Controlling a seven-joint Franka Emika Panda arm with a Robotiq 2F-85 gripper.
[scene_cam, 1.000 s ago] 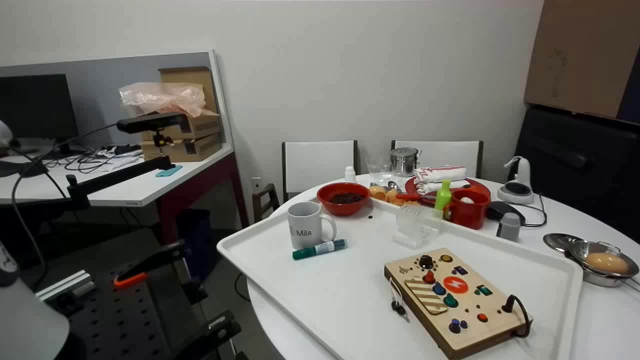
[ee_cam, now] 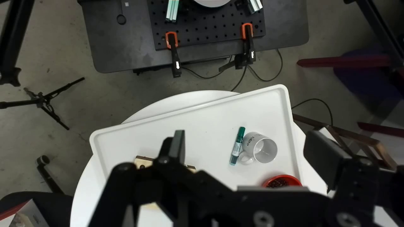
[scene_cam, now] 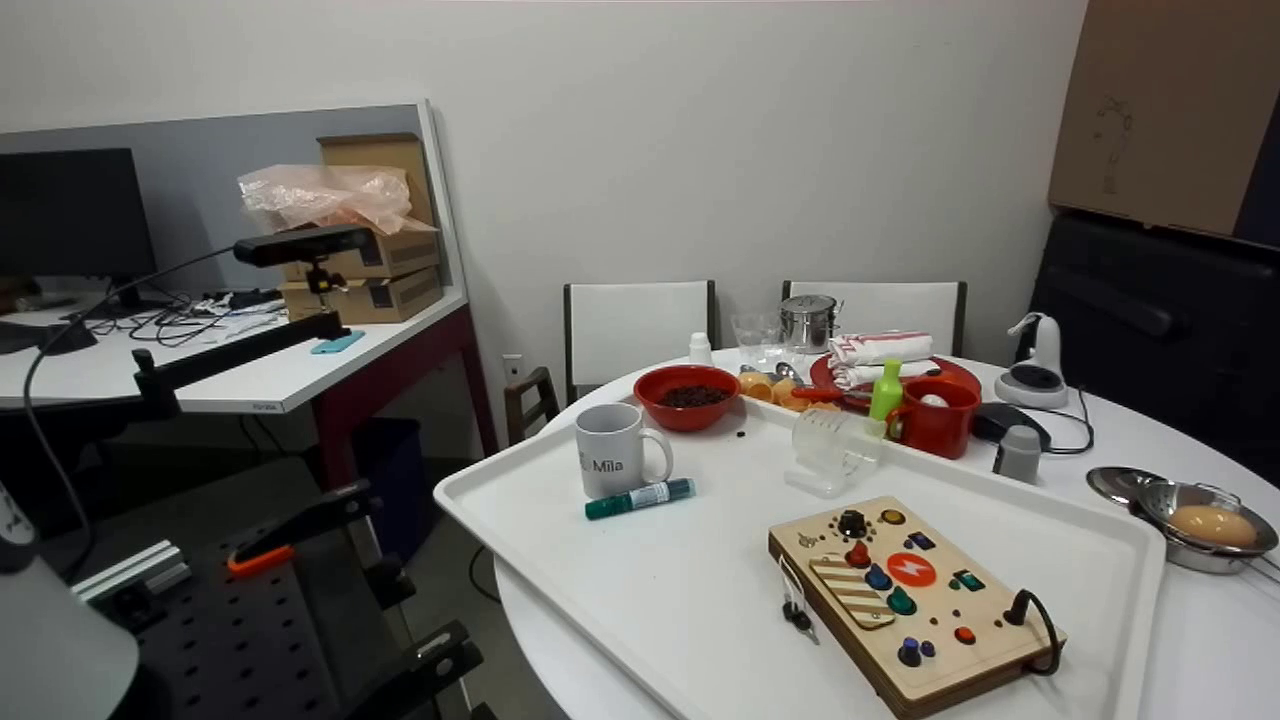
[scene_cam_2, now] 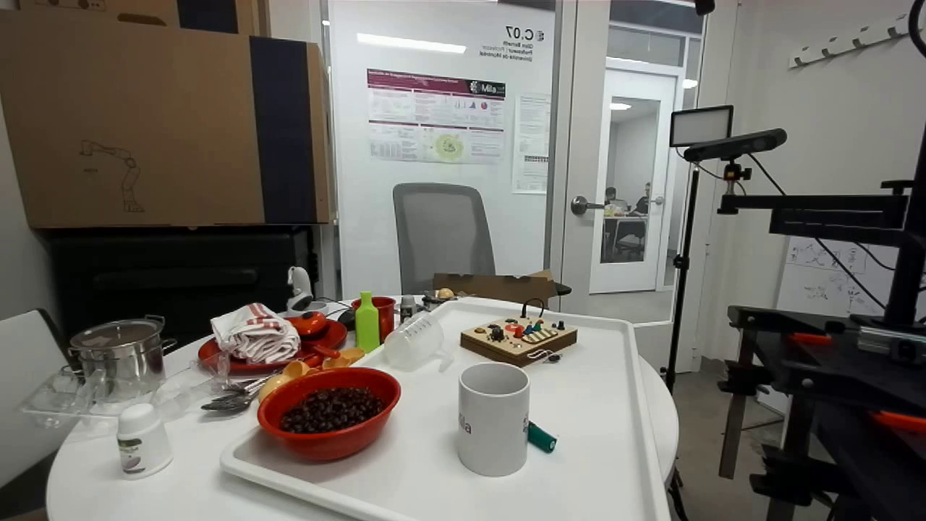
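High above the table, my gripper stands open in the wrist view, its two dark fingers wide apart and nothing held. Beneath the gap, a white Mila mug is on the tray beside a green marker; in exterior view 1 the mug is upright, the marker lying in front of it. A red bowl of dark beans sits behind the mug. The wooden switch board rests at the tray's right; my gripper's body hides most of it in the wrist view. Exterior view 2 shows the gripper, a dark tip at the top edge.
The white tray has bare room between mug and board. A clear plastic container lies on its side near the far rim. Past it crowd a green bottle, a red pot and a towel.
A white piece of the arm at the left edge of exterior view 1 has gone out of view. The objects on the table have not moved.
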